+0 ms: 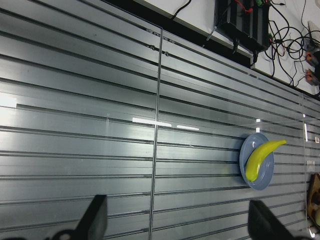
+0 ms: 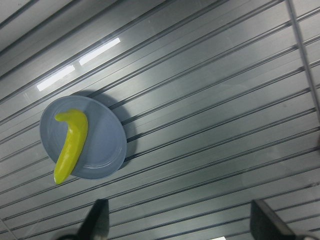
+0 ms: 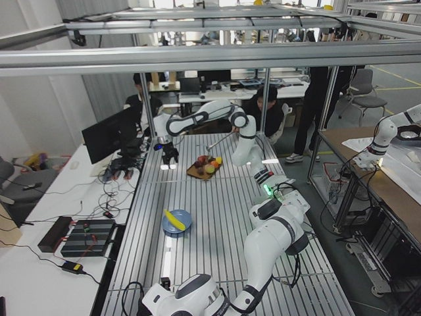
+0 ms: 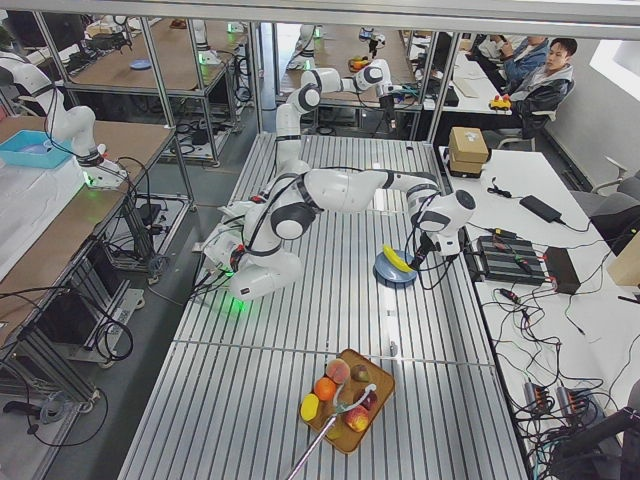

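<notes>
A yellow banana (image 3: 173, 220) (image 4: 396, 259) (image 1: 260, 158) (image 2: 71, 145) lies in a blue plate (image 3: 184, 226) (image 4: 390, 276) (image 1: 265, 174) (image 2: 105, 145). My right gripper (image 3: 169, 158) (image 4: 432, 255) is raised beyond the plate, toward the fruit board; its fingertips (image 2: 97, 220) stand wide apart with nothing between. My left gripper is low in the camera left view, mostly hidden by its arm; in the left wrist view its fingertips (image 1: 95, 220) are wide apart and empty.
A wooden board (image 3: 192, 172) (image 4: 378, 372) of mixed fruit and a metal rod (image 4: 310, 450) lie at the far end. Electronics (image 3: 89, 237) and cables cover the side desk. The slatted table is clear around the plate.
</notes>
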